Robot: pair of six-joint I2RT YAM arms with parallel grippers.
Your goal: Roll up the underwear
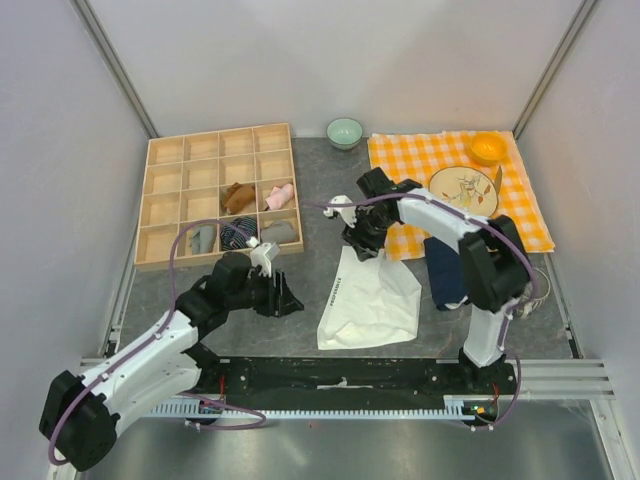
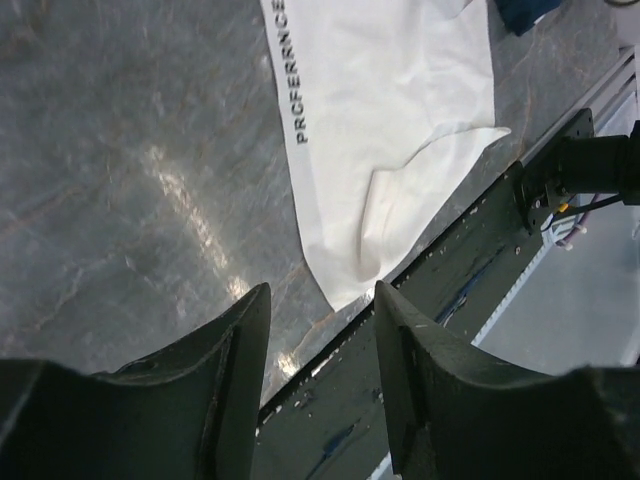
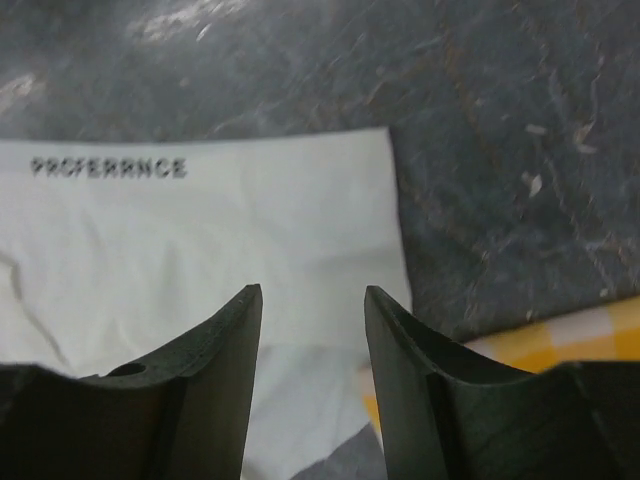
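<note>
White underwear (image 1: 370,305) with a lettered waistband along its left side lies spread on the dark table. In the left wrist view the underwear's (image 2: 380,110) near corner has a folded-over flap. My left gripper (image 1: 289,308) is open, low over bare table left of the cloth, nothing between its fingers. At the cloth's back edge my right gripper (image 1: 365,253) hovers, also open. The right wrist view shows the underwear (image 3: 270,220) beneath the open fingers (image 3: 228,335), its edge beside the bare table.
A wooden divided box (image 1: 200,145) holding rolled cloths stands back left. On the orange checked cloth (image 1: 400,155) are a plate (image 1: 464,181) and an orange bowl (image 1: 488,148). Dark blue cloth (image 1: 443,272) lies right of the underwear; a green bowl (image 1: 344,132) stands behind.
</note>
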